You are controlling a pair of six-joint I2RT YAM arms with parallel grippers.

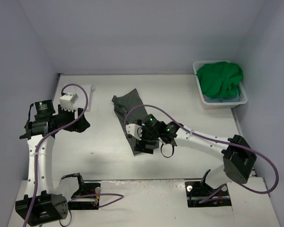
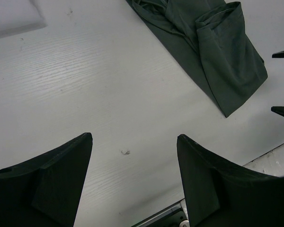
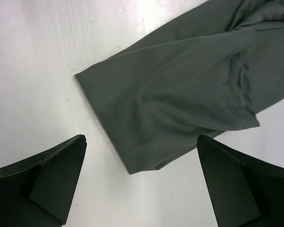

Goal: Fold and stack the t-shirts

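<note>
A dark grey-green t-shirt [image 1: 130, 101] lies loosely bunched on the white table, its near end partly hidden under my right arm in the top view; the right wrist view shows that end [image 3: 146, 109] with a loose folded flap. My right gripper [image 1: 144, 147] hangs open over this end, its two fingers either side of the cloth in the right wrist view, holding nothing. My left gripper [image 1: 78, 120] is open at the table's left, apart from the shirt, with bare table between its fingers in the left wrist view.
A white flat pad or folded item [image 1: 85, 90] lies at the back left, partly behind the left arm. A white basket [image 1: 243, 100] at the back right holds bright green cloth [image 1: 217, 78]. The table between shirt and basket is clear.
</note>
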